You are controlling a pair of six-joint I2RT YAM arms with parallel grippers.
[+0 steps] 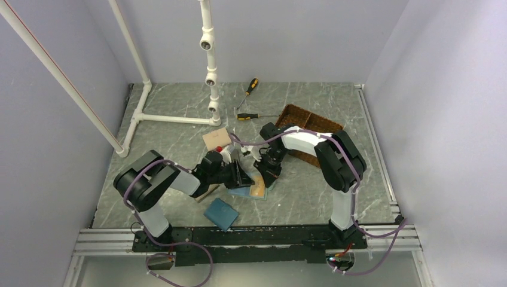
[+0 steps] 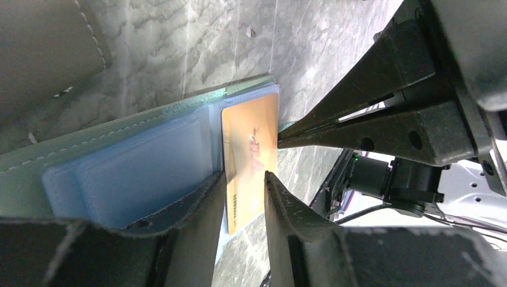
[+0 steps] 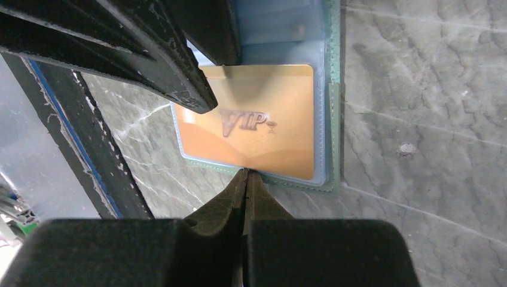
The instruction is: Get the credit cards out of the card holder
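Note:
The open card holder (image 2: 119,167) lies in the middle of the table, blue sleeves on a green backing. An orange VIP card (image 3: 263,131) sits in its end sleeve. My left gripper is open over the holder, its fingertips at the card's inner side, nothing held between them. My right gripper is shut, its tips at the card's outer long edge, with nothing visible between them. The top view shows both grippers crowded over the holder (image 1: 242,191), partly hiding it.
A blue folder (image 1: 221,212) lies at the front, a beige rectangle (image 1: 216,139) behind the holder. A wicker basket (image 1: 317,124) stands back right, two screwdrivers (image 1: 248,116) at the back, white pipe framing at the back left. The front right is clear.

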